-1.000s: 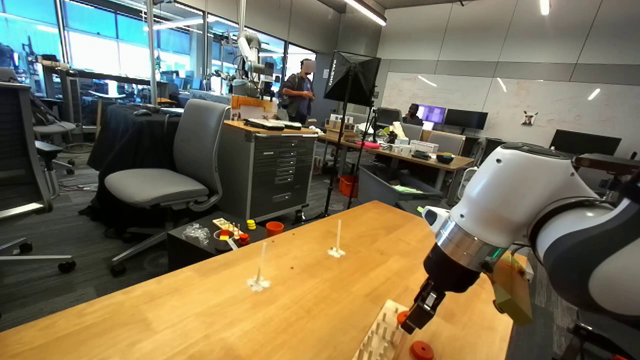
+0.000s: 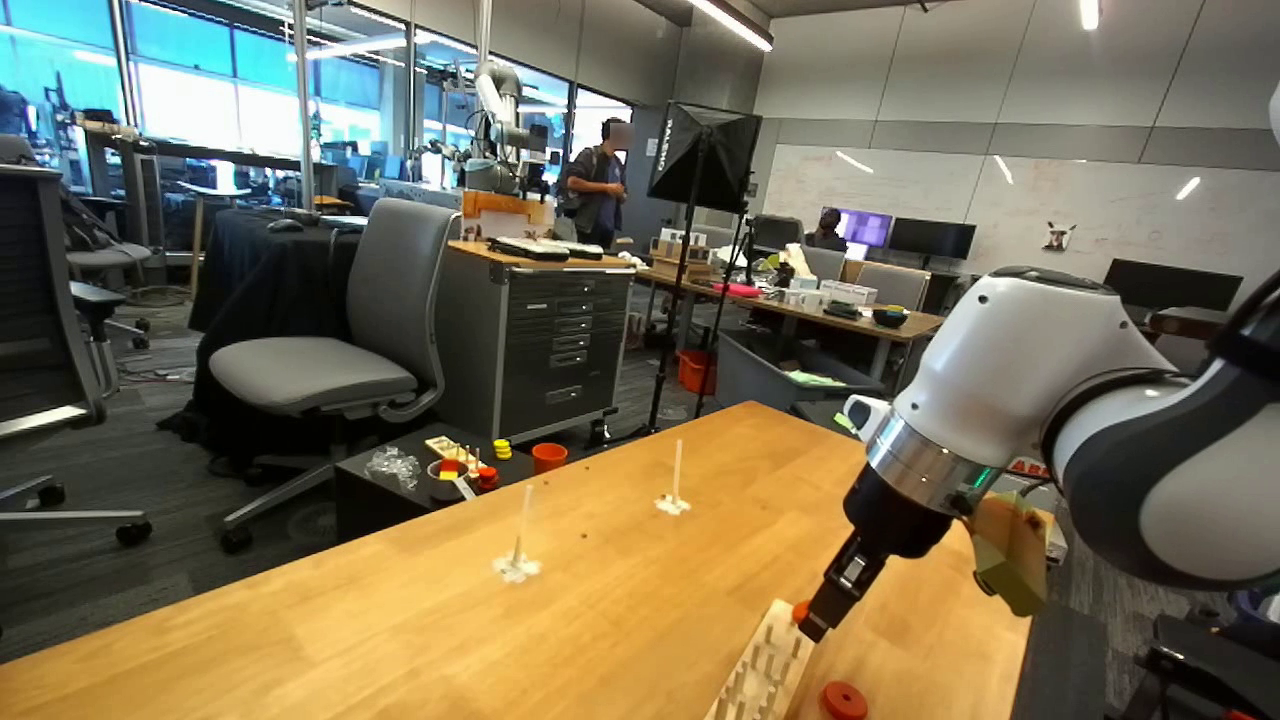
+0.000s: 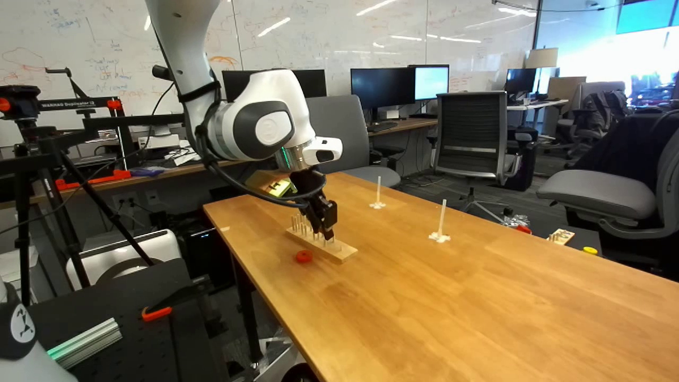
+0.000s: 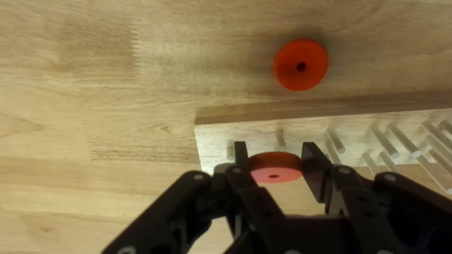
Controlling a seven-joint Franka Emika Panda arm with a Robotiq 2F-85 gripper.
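Observation:
Between the fingers of my gripper is a red disc (image 4: pixel 275 166) with a small centre hole, and the gripper is shut on it. The disc is held over the pegged wooden board (image 4: pixel 212 139), near its end with the shortest pegs. Exterior view 1 shows only an edge of this disc (image 2: pixel 800 611) beside the fingertips. A second red disc (image 4: pixel 301 65) lies flat on the table next to the board, apart from it; in exterior view 2 that loose disc (image 3: pixel 303 255) sits at the board's near side.
Two upright pegs on whitish bases, one peg (image 2: pixel 522 528) and another peg (image 2: pixel 677 472), stand near the far table edge. The wooden table (image 3: pixel 484 293) is otherwise largely bare. A low black stand beyond it carries several small coloured pieces.
My gripper has shifted slightly up and left in exterior view 1, with the red disc still at its fingertips. The board and the loose disc have stayed put.

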